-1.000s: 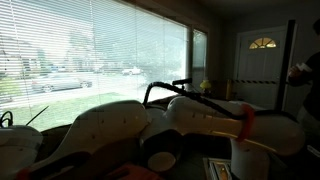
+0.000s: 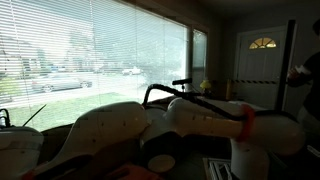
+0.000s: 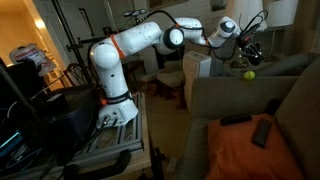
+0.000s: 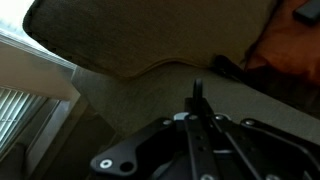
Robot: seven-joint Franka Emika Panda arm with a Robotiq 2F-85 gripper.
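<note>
In the wrist view my gripper points down over a grey-brown sofa (image 4: 150, 40), its fingers brought together. A thin dark object (image 4: 197, 92) sticks up from between the fingertips; what it is cannot be made out. Exterior view 2 has the gripper (image 3: 252, 55) at the far end of the sofa (image 3: 215, 95), above the backrest. Just below it shows a small yellow-green ball (image 3: 249, 75); whether the two touch is unclear. Only the white arm (image 2: 100, 130) is plain in exterior view 1, with the fingers hidden.
An orange-red cushion (image 3: 245, 150) lies on the sofa seat. A dark remote-like object (image 3: 262, 131) rests on it, and a black object (image 3: 236, 119) lies at its upper edge. A window with blinds (image 2: 90, 60) fills the left. Someone (image 2: 309, 75) stands at the right edge.
The arm has shifted slightly since about a second ago. The person at the right edge has shifted slightly.
</note>
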